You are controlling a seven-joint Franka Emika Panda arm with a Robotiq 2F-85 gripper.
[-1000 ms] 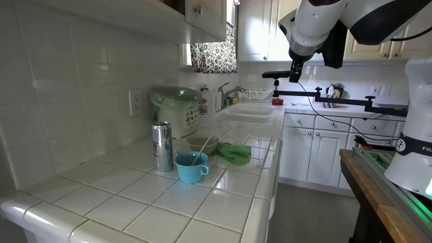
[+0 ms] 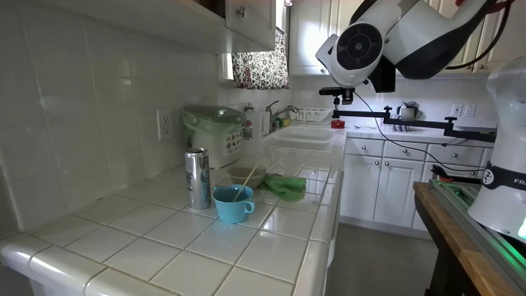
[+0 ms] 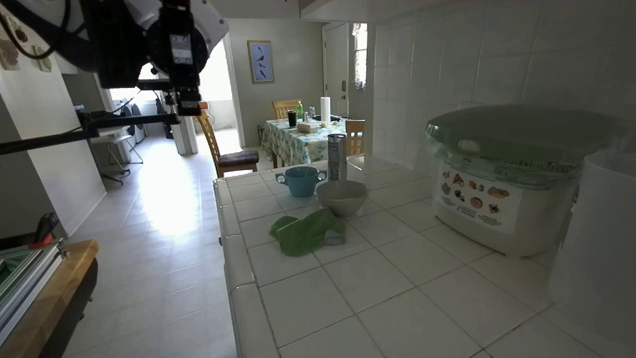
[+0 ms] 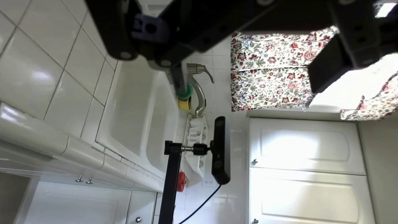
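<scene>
My gripper stands open, its two dark fingers wide apart and only the distant curtain and wall showing between them. In exterior view 2 the gripper [image 3: 189, 107] hangs at the upper left, high and well clear of the counter. On the white tiles sits a light blue two-handled cup [image 2: 233, 209] with a thin stick [image 2: 246, 181] leaning out of it. Beside it stands a silver can [image 2: 197, 180], upright. A pale bowl [image 3: 342, 200] rests between the cup and a crumpled green cloth [image 3: 305, 232]. The wrist view shows none of these.
A bin with a green lid [image 2: 213, 133] stands against the tiled wall. Further back is the white sink [image 2: 301, 138] with its faucet [image 2: 281, 111]. A camera on a black bar [image 2: 365, 114] reaches across near the gripper. The counter's front tiles [image 2: 197, 266] are bare.
The hand has rotated and its fingers, which pointed down in exterior view 1, no longer show that way. The arm has shifted left there. The things on the counter have not moved.
</scene>
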